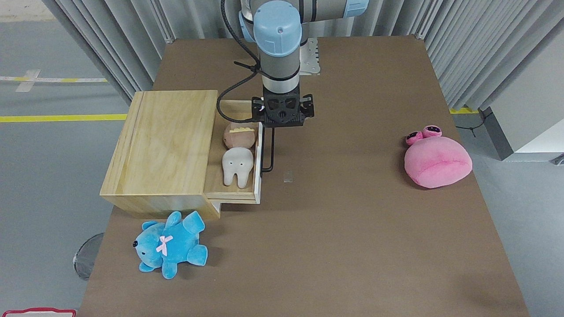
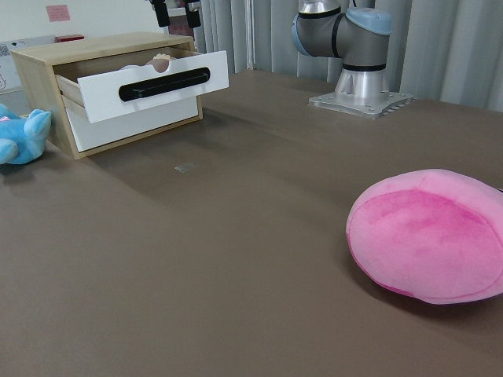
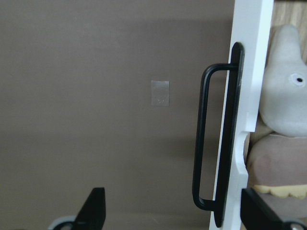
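Note:
A wooden cabinet (image 1: pixel 158 145) stands on the table with a white-fronted drawer (image 2: pixel 106 100) pulled out. Its black handle (image 3: pixel 201 129) is on the outer face. Inside lie a white tooth-shaped plush (image 1: pixel 237 161) and a brown plush (image 3: pixel 273 163) with a cream frill. My gripper hangs above the drawer front near its back end; in the wrist view its two fingers stand wide open, either side of the lower end of the handle, with nothing gripped.
A blue bear plush (image 1: pixel 174 245) lies by the cabinet's near side. A pink plush (image 1: pixel 437 163) sits at the table's right edge. The brown tabletop (image 1: pixel 343 237) is clear between them.

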